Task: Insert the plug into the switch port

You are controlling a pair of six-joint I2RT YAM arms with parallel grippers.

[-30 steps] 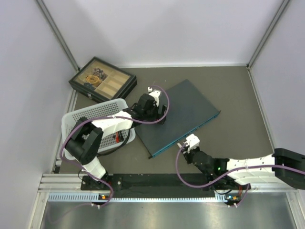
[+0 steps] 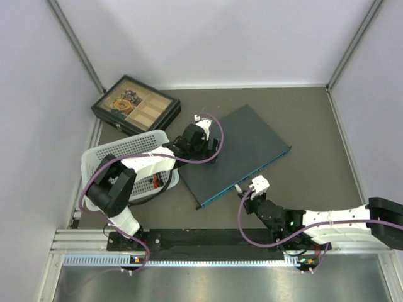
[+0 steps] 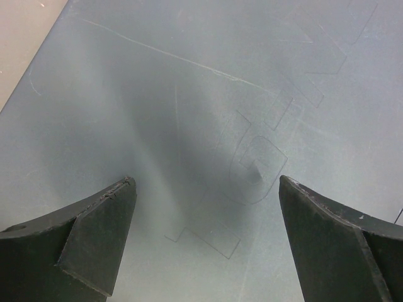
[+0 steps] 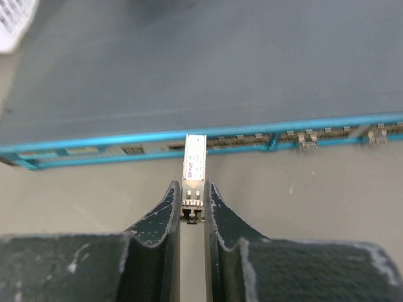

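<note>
The dark flat switch lies at an angle on the table, its blue-edged port face turned toward my right arm. My right gripper is shut on the slim metal plug, gripping its rear end. In the right wrist view the plug's far end overlaps the port face beside a row of slots; whether it touches cannot be told. From the top, the right gripper stands just off the front edge. Over the switch's top is my left gripper, open, with only the scratched lid between its fingers.
Two metal modules sit in ports farther right along the face. A white basket stands beneath the left arm, and a divided black case lies behind it. Table to the right of the switch is clear.
Compared with about a second ago, my right gripper has shifted slightly right. The left arm and switch have stayed still.
</note>
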